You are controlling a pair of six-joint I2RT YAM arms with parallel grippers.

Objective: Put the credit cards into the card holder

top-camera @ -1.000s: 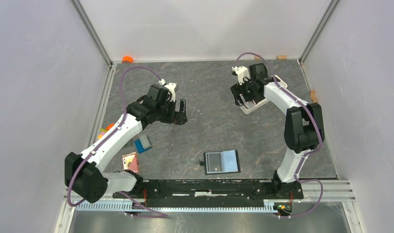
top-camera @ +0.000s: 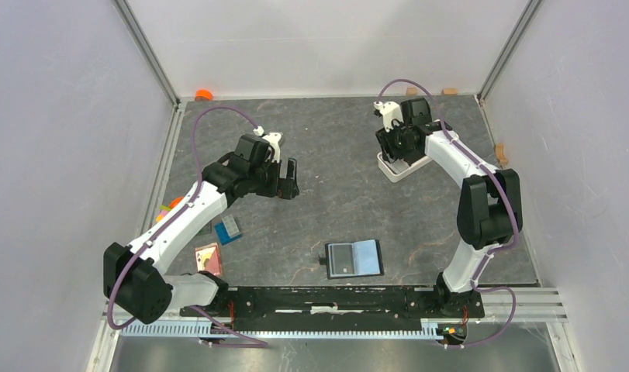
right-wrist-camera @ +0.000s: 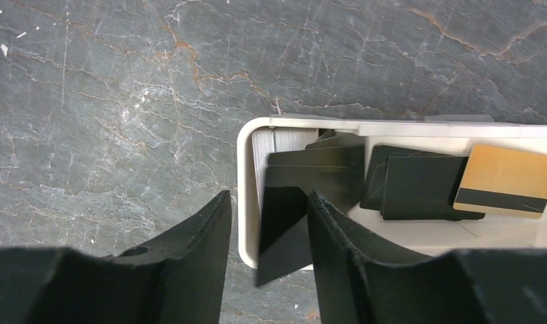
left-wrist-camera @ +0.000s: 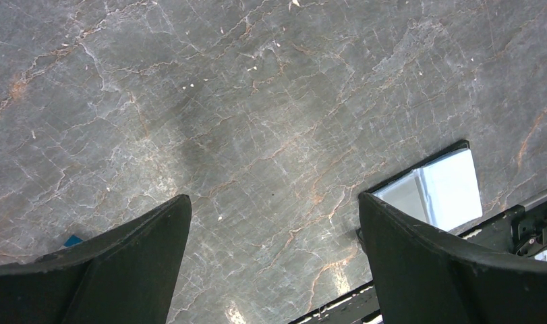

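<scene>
Dark cards [right-wrist-camera: 297,177] lean out of the left end of a white tray [right-wrist-camera: 246,196] in the right wrist view. Around their upright part is my right gripper, its fingers partly closed but apart. The right finger overlaps the cards; a gap shows between them and the left finger. Farther right in the tray lie more dark cards [right-wrist-camera: 425,187] and a gold card [right-wrist-camera: 508,181]. An open black holder with pale inner faces [top-camera: 367,257] lies at the table's front. Over bare table, my left gripper is open and empty.
Left of centre lies a blue item [top-camera: 228,229], with a red-and-cream box [top-camera: 209,259] nearer the front. An orange object [top-camera: 204,94] sits by the back wall. Mid-table is clear between the arms.
The right gripper's fingers have come closer together. The left arm is still.
</scene>
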